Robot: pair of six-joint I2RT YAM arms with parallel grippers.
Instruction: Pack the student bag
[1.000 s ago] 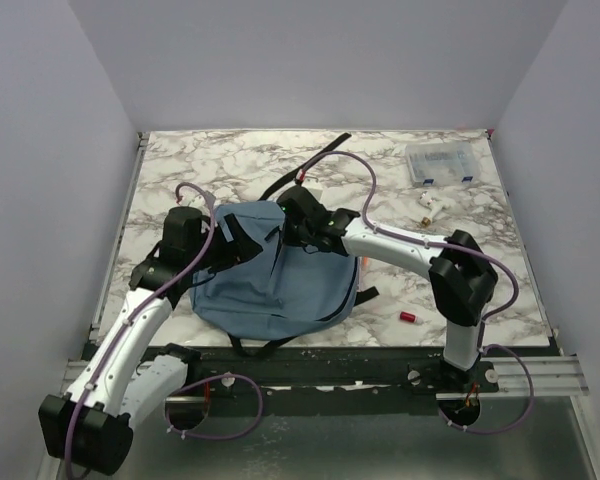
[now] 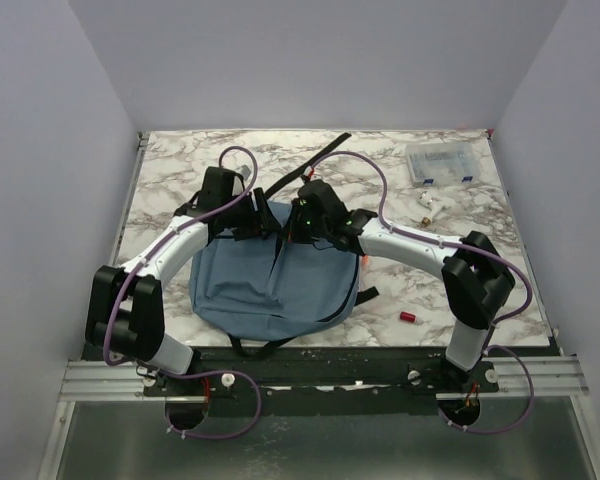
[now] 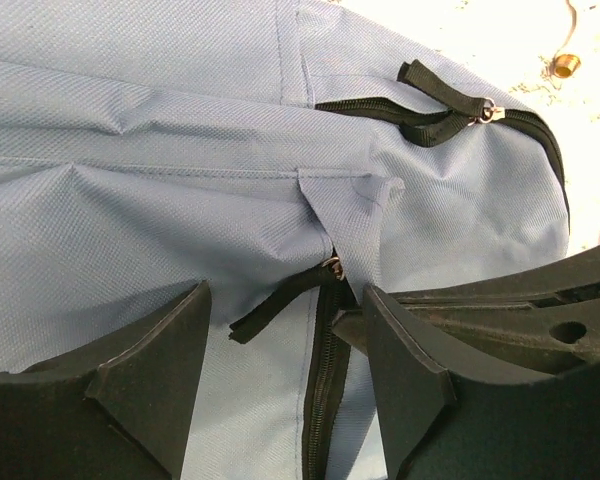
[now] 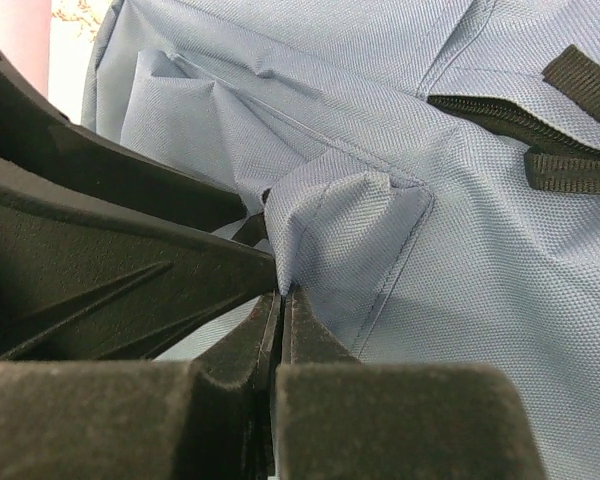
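Note:
A blue-grey bag [image 2: 242, 290] lies on the marble table, its middle black zipper [image 3: 326, 390] closed. In the left wrist view my left gripper stands open over the bag, and the black zipper pull [image 3: 280, 302] lies between its spread fingers, apart from both. My right gripper is shut at a raised fabric flap [image 4: 330, 220] by the zipper's end, with a thin edge of cloth seeming pinched at its tips. In the top view both grippers meet close together at the bag's upper part.
A clear plastic box [image 2: 442, 162] sits at the back right. Small white items [image 2: 427, 207] lie below it, and a red object [image 2: 408, 317] is on the right front. A black strap [image 2: 310, 165] stretches behind the bag. Table space to the right is mostly free.
My left gripper has moved up and right from the bag's left side to the zipper pull beside the right gripper. The right arm has shifted slightly right.

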